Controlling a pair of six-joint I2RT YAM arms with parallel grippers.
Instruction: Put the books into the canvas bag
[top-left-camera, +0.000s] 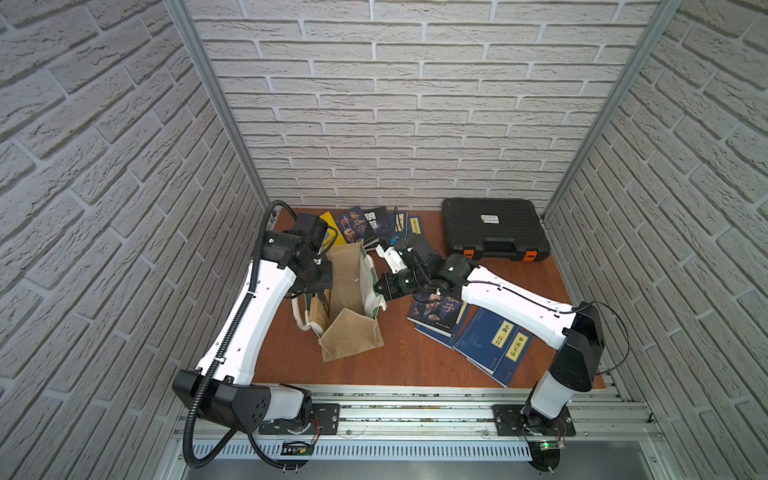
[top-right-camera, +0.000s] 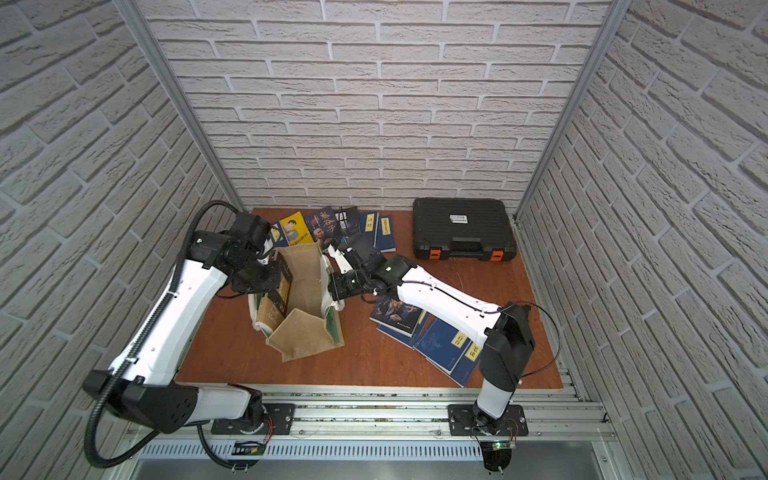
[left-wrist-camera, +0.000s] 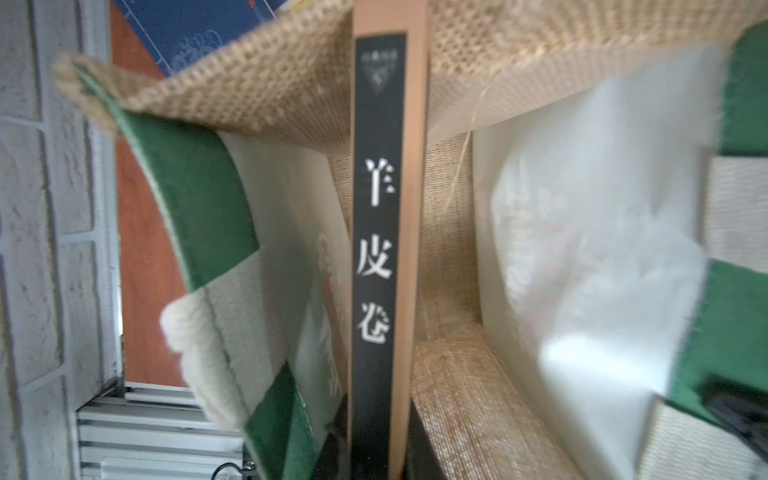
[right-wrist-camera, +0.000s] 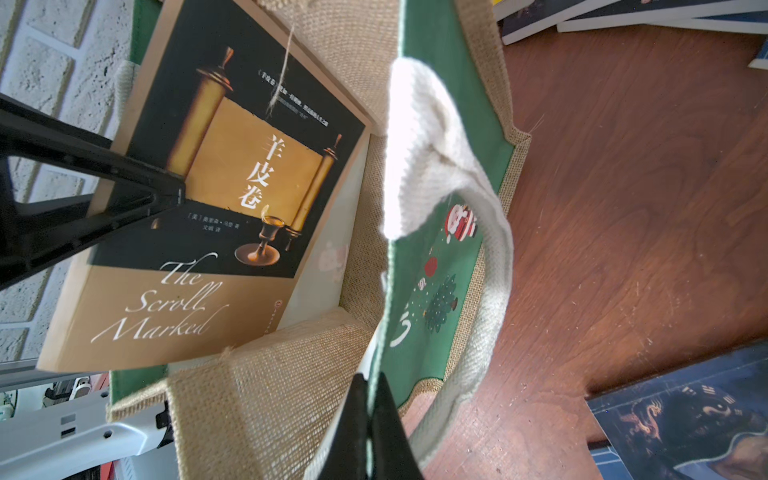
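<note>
A canvas bag with burlap ends (top-left-camera: 352, 336) and green-and-white sides (right-wrist-camera: 448, 288) stands with its mouth open, left of the table's middle. My left gripper is shut on a black-and-tan book (right-wrist-camera: 240, 184), held on edge within the bag's mouth near its left wall; the book's dark spine (left-wrist-camera: 376, 240) faces the left wrist camera. The right gripper is shut on the thin green rim of the bag's right side, beside the white strap handle (right-wrist-camera: 488, 240). In the top views my left gripper's tips are hidden in the bag.
Several books, including a yellow one (top-right-camera: 295, 228), lie behind the bag. At the front right are a dark book (top-left-camera: 436, 310) and blue books (top-left-camera: 484, 332). A black case (top-left-camera: 496, 226) fills the back right. Bare table shows right of the bag.
</note>
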